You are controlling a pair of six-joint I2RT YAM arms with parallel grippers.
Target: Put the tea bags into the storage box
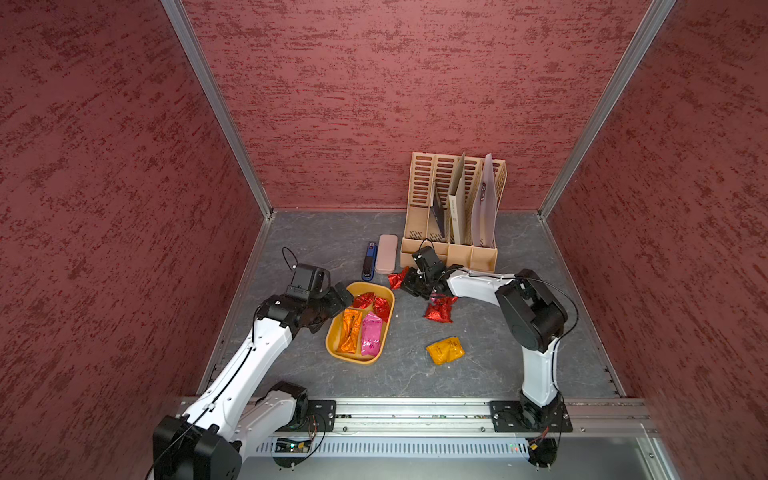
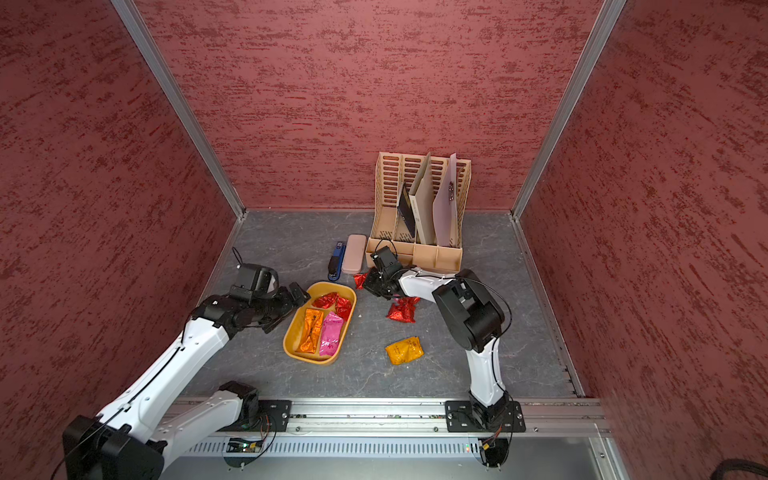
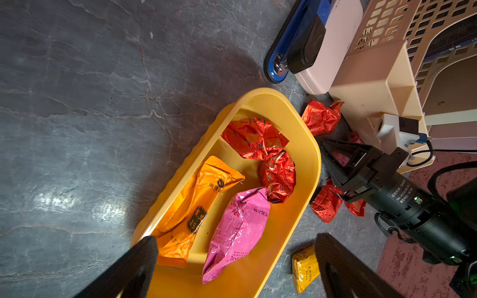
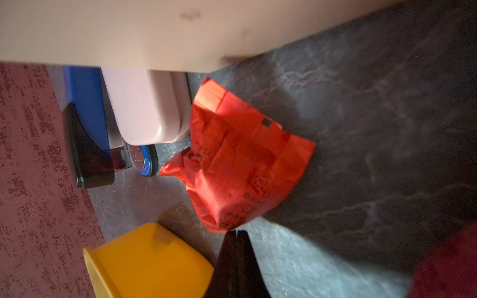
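Observation:
The yellow storage box [image 1: 360,357] holds two red bags, an orange bag [image 3: 181,228] and a pink bag [image 3: 236,233]. My right gripper is shut, its tips right at the lower edge of a red tea bag [image 4: 238,154] lying between box and organizer, with nothing visible between them. More red bags [image 1: 438,312] lie under that arm, and a gold bag [image 1: 445,349] lies at the front. My left gripper [image 1: 336,302] is over the box's left side; in the left wrist view its blurred fingers are wide apart, open.
A blue stapler [image 1: 369,261] and a pink case [image 1: 386,253] stand behind the box. The beige organizer [image 1: 420,216] with folders fills the back right, close to my right gripper. Table space is free at left and front right.

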